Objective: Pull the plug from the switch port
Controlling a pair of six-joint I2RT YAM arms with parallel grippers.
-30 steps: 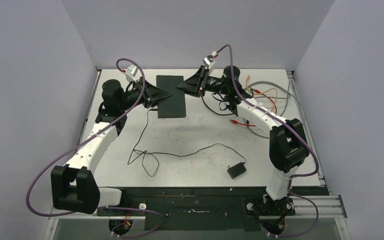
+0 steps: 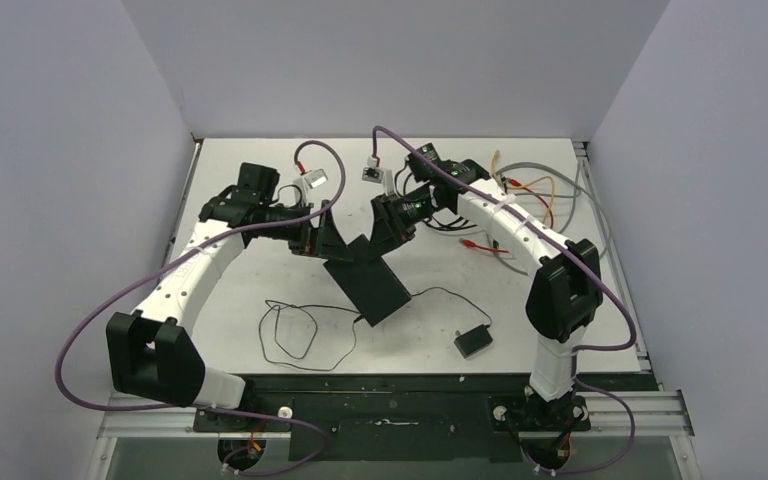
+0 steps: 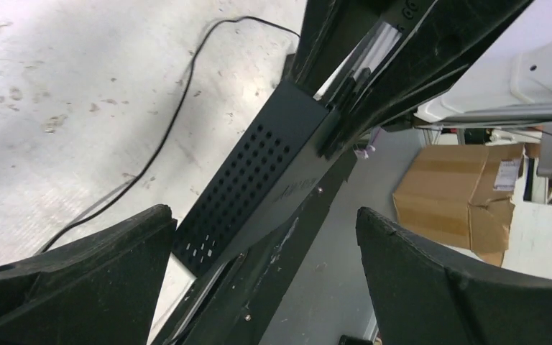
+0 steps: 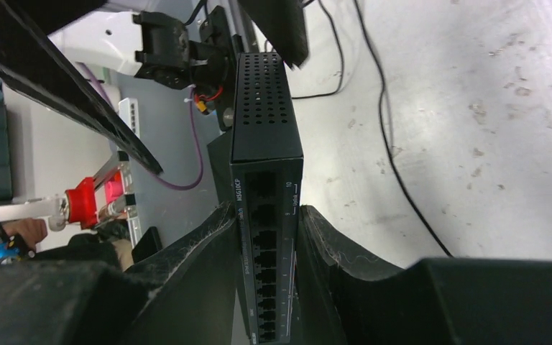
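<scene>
A black network switch point(image 2: 375, 285) is held up tilted over the table, with my right gripper shut on it; one finger point(image 4: 205, 241) lies against each side. Its row of ports faces the right wrist camera, and I see no plug in the ports in view. My left gripper is open, its fingers point(image 3: 395, 241) wide apart, at the vented end of the switch. A thin black power cable point(image 2: 315, 306) meets the switch's lower left edge in the top view; its plug there is too small to make out.
The power adapter point(image 2: 473, 341) lies at the table's front right. Coiled grey, orange and red cables point(image 2: 550, 190) cover the back right. Both grippers are close together over the table's middle. The table's left part point(image 2: 230, 280) is mostly clear.
The switch, in my right gripper, has come toward the front edge and tilted. My left gripper has moved right and toward the table's front.
</scene>
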